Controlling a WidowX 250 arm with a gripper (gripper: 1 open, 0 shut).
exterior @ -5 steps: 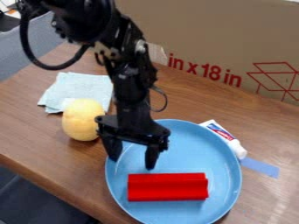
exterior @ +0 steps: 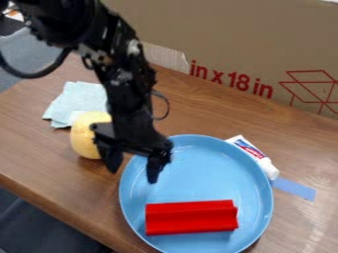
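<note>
The black robot arm reaches down from the upper left, and its gripper (exterior: 132, 164) hovers over the left rim of a blue plate (exterior: 211, 183), beside a yellow round object (exterior: 85, 143) that it partly hides. Its two fingers stand apart, and I see nothing clearly held between them. A red block (exterior: 192, 217) lies on the front of the plate.
A pale cloth (exterior: 74, 100) lies at the left back. A white tube (exterior: 254, 158) and blue tape (exterior: 294, 187) are right of the plate. A cardboard box (exterior: 264, 49) stands behind. Dark space lies past the table's front-left edge.
The gripper has moved left and slightly up, away from the red block and toward the yellow object. The red block has shifted slightly toward the front of the plate; the other objects look unmoved.
</note>
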